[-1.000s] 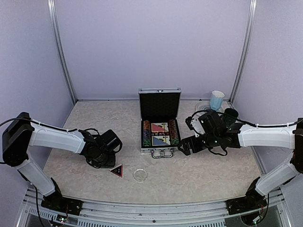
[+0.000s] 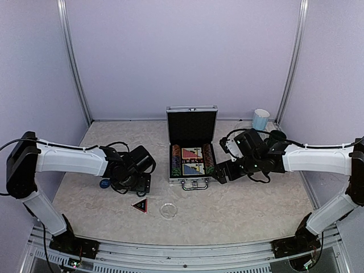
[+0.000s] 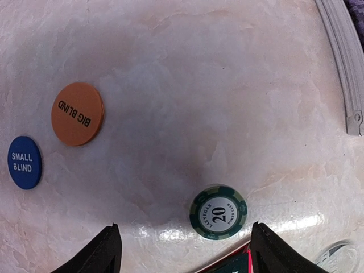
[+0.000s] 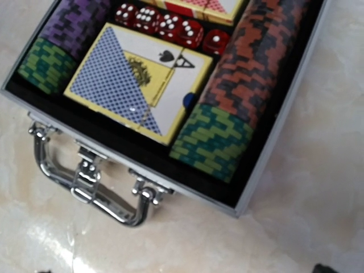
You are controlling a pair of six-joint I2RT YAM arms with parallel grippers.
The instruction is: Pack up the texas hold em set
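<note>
The metal case (image 2: 176, 180) stands with its lid up. Inside are two card boxes, the nearer one (image 4: 136, 82) blue-patterned, red dice (image 4: 189, 33) and chip rolls (image 4: 227, 122) along both sides. A green 20 chip (image 3: 218, 211) lies on the table. My left gripper is open low above the table, the chip just beyond its tips and free of them. An orange BIG BLIND disc (image 3: 78, 114) and a blue SMALL BLIND disc (image 3: 24, 162) lie farther left. My right gripper (image 2: 220, 172) is open and empty by the case's front right corner.
A black-and-red triangular piece (image 2: 140, 205) and a clear round disc (image 2: 168, 210) lie near the front. At the back right stand a light blue cup (image 2: 260, 120) and a dark cup (image 2: 277, 136). The front right of the table is bare.
The left gripper has shifted right and upward in the top view. The right arm has moved only slightly.
</note>
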